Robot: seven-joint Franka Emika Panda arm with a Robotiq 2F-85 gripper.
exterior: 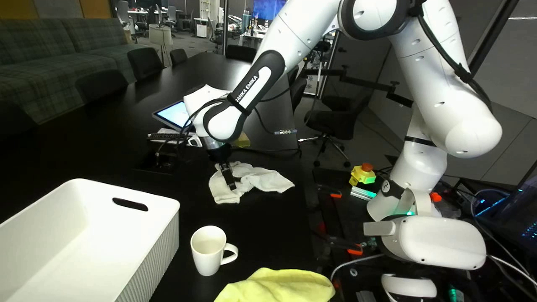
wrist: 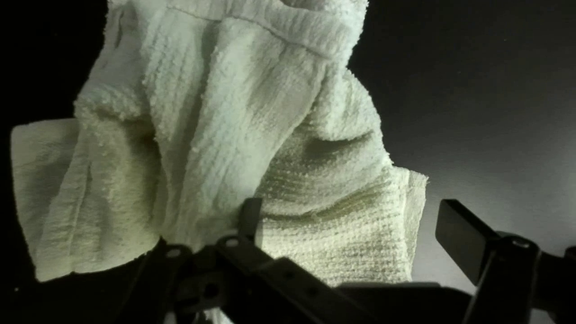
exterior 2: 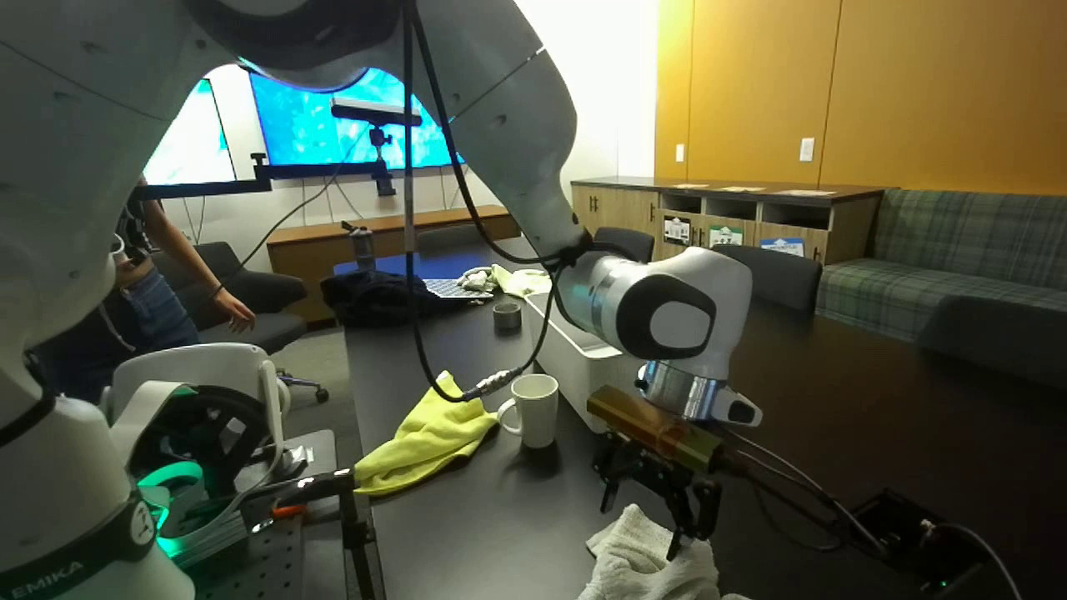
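Note:
A crumpled white cloth (exterior: 261,179) lies on the black table, its folds and ribbed weave filling much of the wrist view (wrist: 237,108). My gripper (exterior: 231,187) points down over the cloth's edge. Its fingers are wide open in the wrist view: one fingertip (wrist: 249,218) is over the cloth, while the other finger (wrist: 464,237) is beyond its right edge, over bare table. Exterior view 2 shows the spread fingers just above the white cloth (exterior 2: 650,560); whether a tip touches it I cannot tell.
A white mug (exterior: 207,251) stands upright beside a large white bin (exterior: 163,236), which looks empty. Nearer the camera lies a yellow cloth (exterior: 277,287). A tablet (exterior: 173,115) and a keyboard (exterior: 166,136) sit behind the gripper. Table between cloth and mug is clear.

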